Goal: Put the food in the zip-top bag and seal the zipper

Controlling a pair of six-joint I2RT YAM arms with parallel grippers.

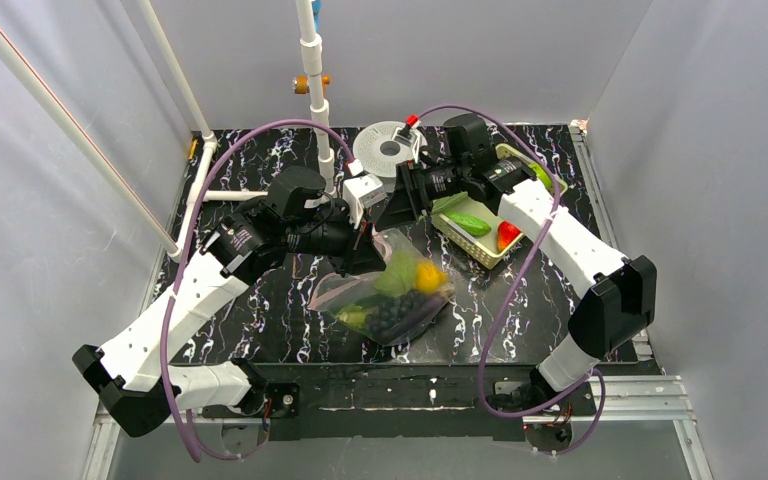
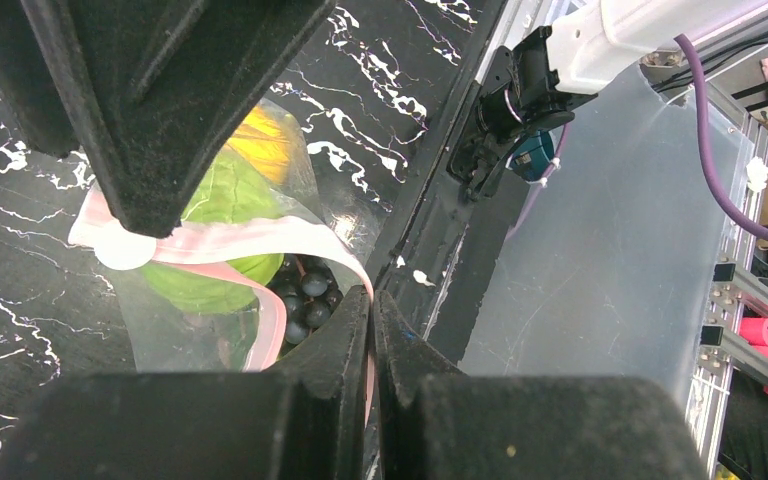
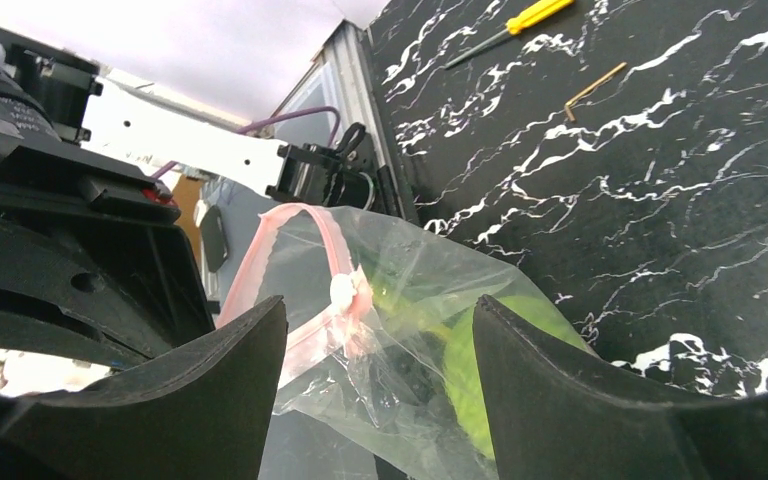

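A clear zip bag [image 1: 350,300] with pink zipper edge lies on the table, holding a cabbage [image 2: 230,195], dark grapes [image 1: 392,312] and a yellow pepper [image 1: 430,277]. My left gripper is shut on the pink zipper edge, seen between its fingertips in the left wrist view. My right gripper stands part open over the bag's mouth, its fingertips either side of the white zipper slider [image 3: 343,292], which lies beyond them in the image; whether it touches is unclear.
A basket [image 1: 475,248] with vegetables stands at the right rear, behind the right arm. A white spool [image 1: 378,140] lies at the back. A yellow screwdriver [image 3: 532,17] and a small hex key [image 3: 595,85] lie on the table. White pipes frame the left and back.
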